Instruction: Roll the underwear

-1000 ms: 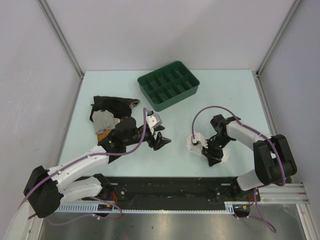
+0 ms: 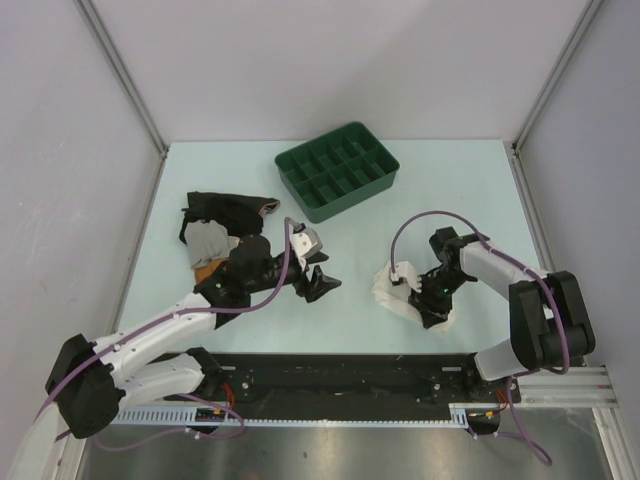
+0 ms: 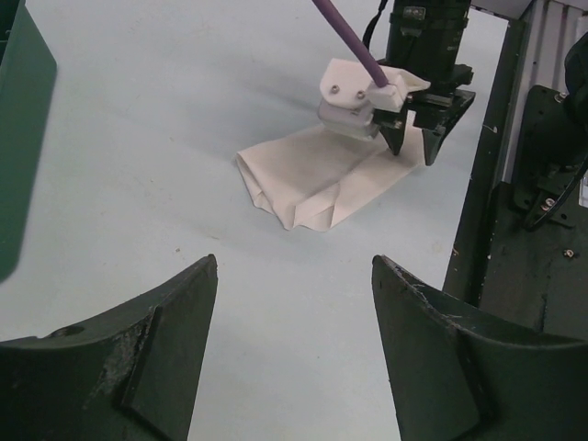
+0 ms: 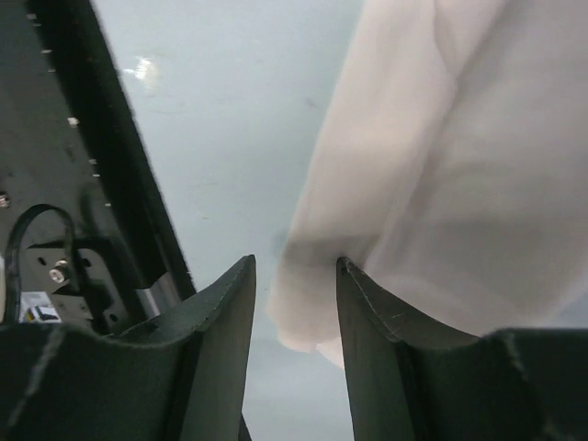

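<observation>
The underwear, a cream cloth (image 2: 386,291), lies folded into a narrow strip on the white table, right of the middle. In the left wrist view the cloth (image 3: 299,175) shows a fold along its near edge. My right gripper (image 2: 432,312) stands over its right part, partly covering it. The right wrist view has that gripper open, its fingertips apart at the cloth (image 4: 367,156) and its folded edge; whether they touch it I cannot tell. Left of the cloth, my left gripper is part open over bare table, with nothing between its fingers.
A green divided box (image 2: 340,172) stands at the back. Dark, grey and brown clothes (image 2: 225,215) are piled at the left, partly behind my left arm. Bare table lies between the grippers and at the back right.
My right gripper shifted over the cloth, slightly to the right. The left arm has stayed almost still.
</observation>
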